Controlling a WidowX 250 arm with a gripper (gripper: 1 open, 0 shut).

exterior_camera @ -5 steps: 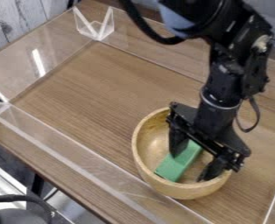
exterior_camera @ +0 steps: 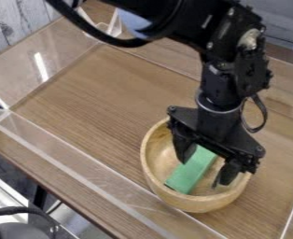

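Note:
My black gripper [exterior_camera: 212, 145] is open over a round wooden bowl [exterior_camera: 168, 182], its fingers reaching down at the bowl's rim and inside. A flat green block [exterior_camera: 189, 172] lies in the bowl between and below the fingers. The fingers partly hide the block and the back of the bowl; whether they touch either cannot be told.
The wooden table [exterior_camera: 87, 112] is clear to the left of the bowl. A transparent strip runs along its left edge, with dark cables at the lower left.
The arm has risen step by step, showing more of the wrist above the bowl. The bowl and green block look nearly unmoved.

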